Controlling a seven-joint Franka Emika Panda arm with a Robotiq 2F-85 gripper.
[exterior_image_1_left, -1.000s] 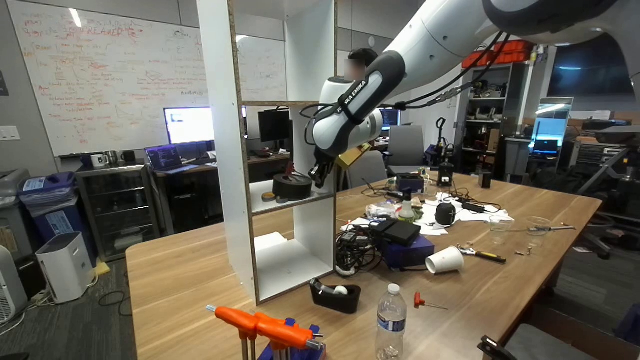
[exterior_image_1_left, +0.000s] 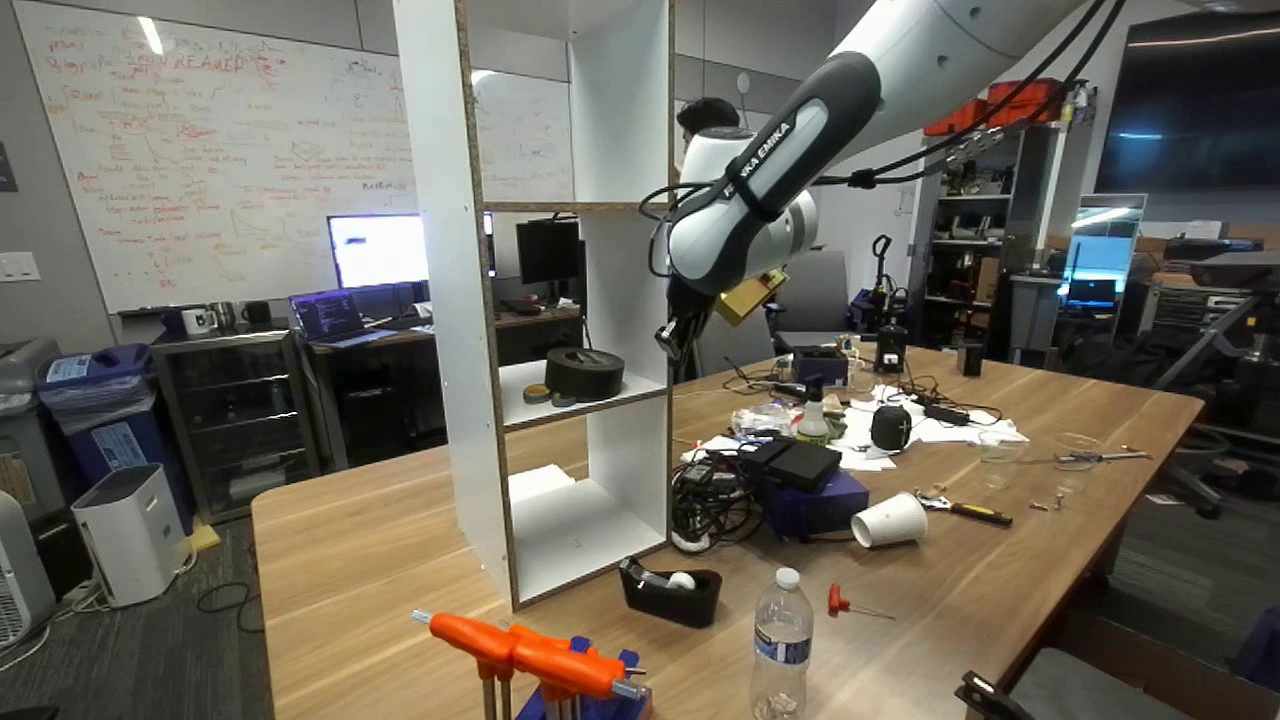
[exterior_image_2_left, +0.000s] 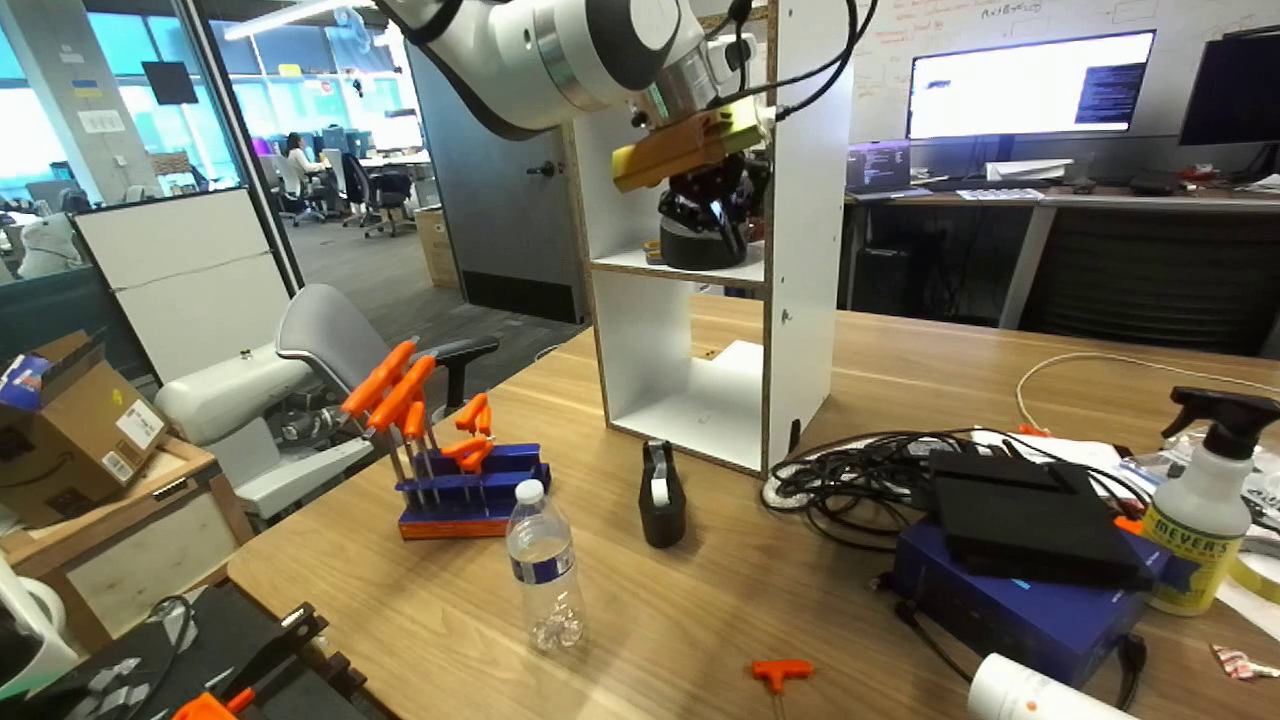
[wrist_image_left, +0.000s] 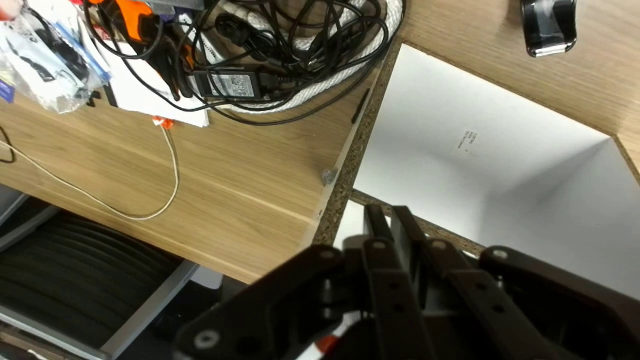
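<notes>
In exterior view 1 my gripper (exterior_image_1_left: 671, 348) hangs just outside the right side of the white shelf unit (exterior_image_1_left: 434, 276), at about the height of its middle shelf. The wrist view shows the gripper with its fingers close together, shut; whatever is between them is too dark and thin to make out. A wide black roll (exterior_image_1_left: 585, 374) lies on the middle shelf, beside a small yellowish roll (exterior_image_1_left: 536, 394). In exterior view 2 my gripper (exterior_image_2_left: 726, 222) overlaps the black roll (exterior_image_2_left: 702, 248) and partly hides it.
Below the shelf unit's front stand a black tape dispenser (exterior_image_1_left: 672, 594) and a water bottle (exterior_image_1_left: 782, 642). Orange-handled hex keys (exterior_image_2_left: 408, 390) fill a blue holder (exterior_image_2_left: 486, 492). Tangled cables (exterior_image_2_left: 840, 486) and a blue box (exterior_image_2_left: 1020, 600) crowd the table beside the unit.
My arm and gripper have moved right in exterior view 1, away from the middle shelf. A red thing that showed above the black roll is no longer visible there.
</notes>
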